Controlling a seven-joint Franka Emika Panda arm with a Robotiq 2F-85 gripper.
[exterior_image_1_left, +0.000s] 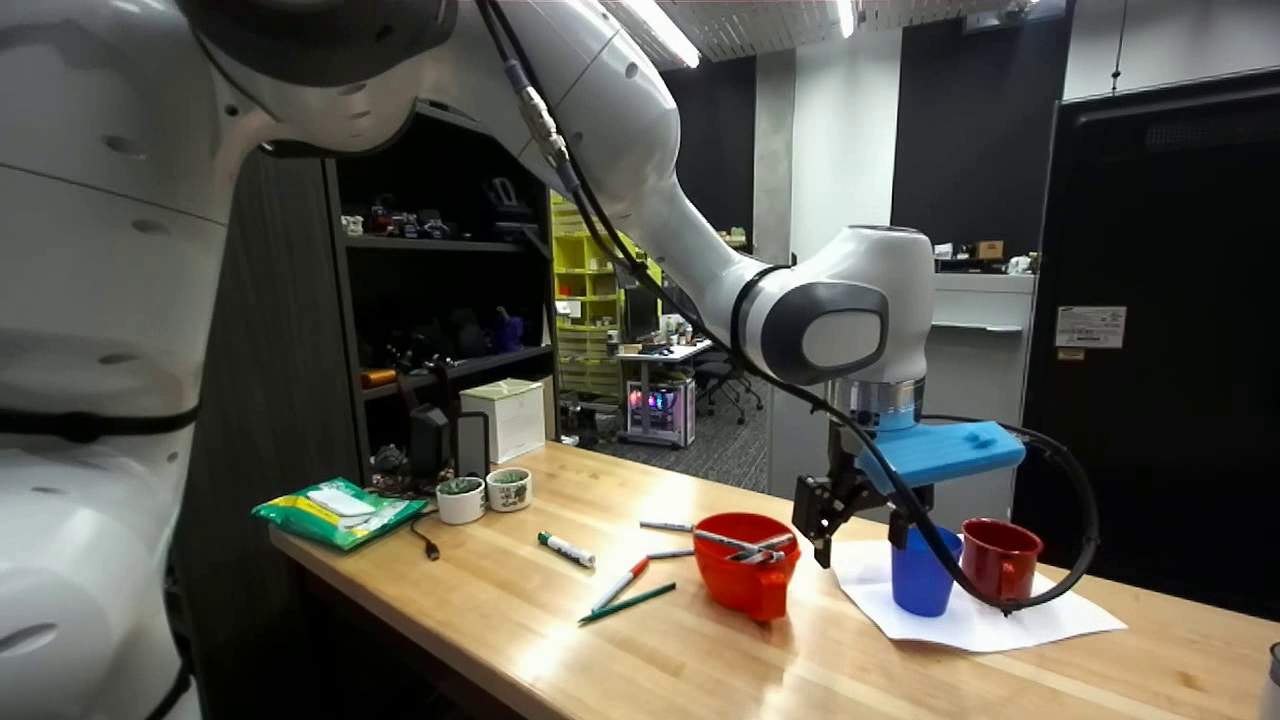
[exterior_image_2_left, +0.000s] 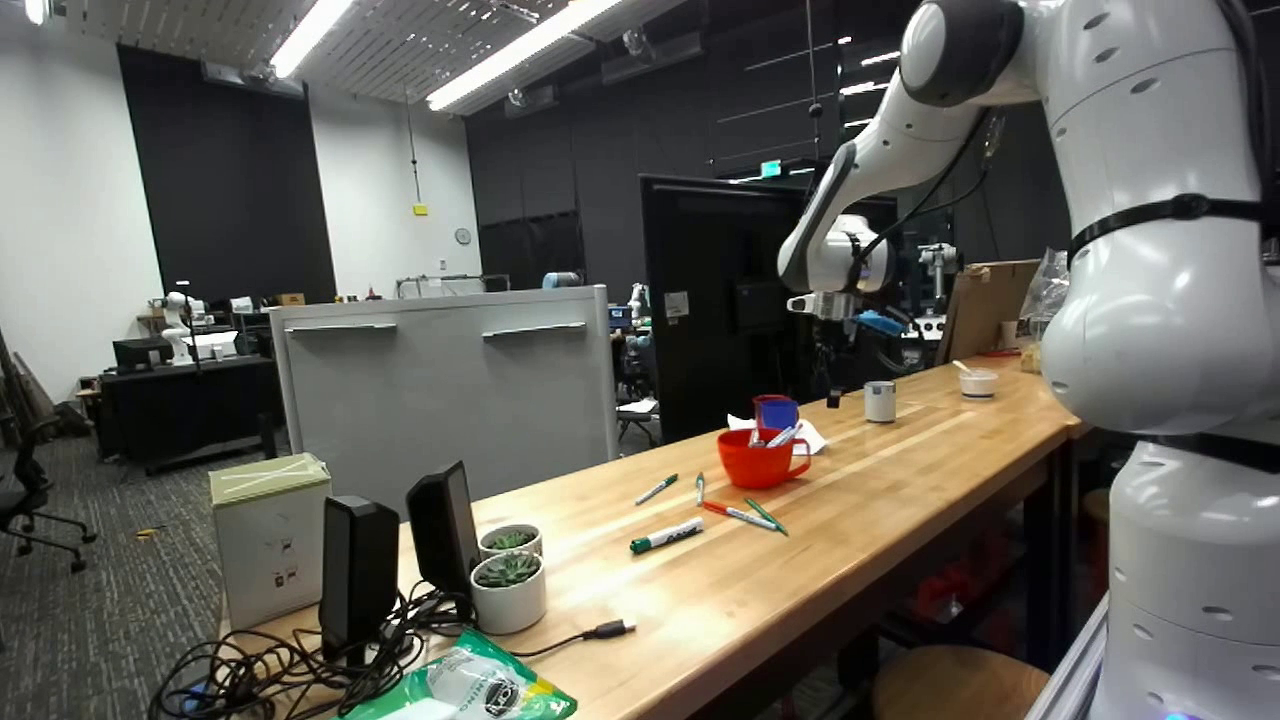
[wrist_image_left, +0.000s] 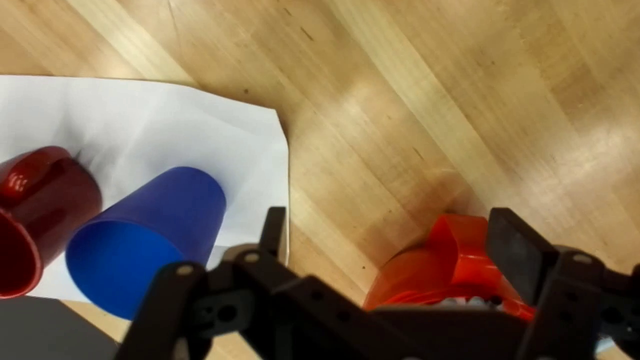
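My gripper is open above the table, between a red mug and a blue cup, with nothing between its fingers. In the wrist view, one finger is over the paper's edge near the blue cup; the other finger overlaps the red mug's handle from above. Several markers rest in the red mug. A dark red mug stands beside the blue cup, both on white paper. Left of the red mug lie a white-and-green marker, a red-capped marker and a green pen.
Two small potted succulents, black speakers and a green packet crowd the table's far left end. A grey-white can stands past the cups. The table's front stretch is clear.
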